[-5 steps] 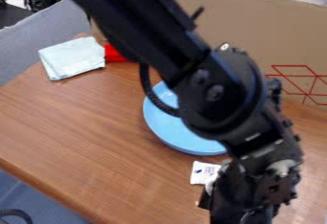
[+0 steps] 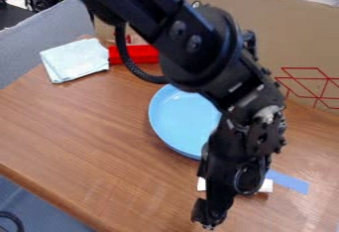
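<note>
My black gripper (image 2: 215,201) reaches down low over the front right of the wooden table, in front of a light blue plate (image 2: 177,117). A small white item (image 2: 265,184) sits behind and beside the fingers, mostly hidden by them, near a strip of blue tape (image 2: 290,181). Whether the fingers are open or shut on anything is unclear from this angle.
A folded pale cloth (image 2: 73,59) lies at the back left, with a red object (image 2: 139,54) beside it, partly behind the arm. A cardboard panel (image 2: 284,48) lines the back. The left of the table (image 2: 66,137) is otherwise clear.
The arm has risen and drawn back from lower right over the last second, uncovering more of the red object and blue tape; the white item is now largely behind the gripper.
</note>
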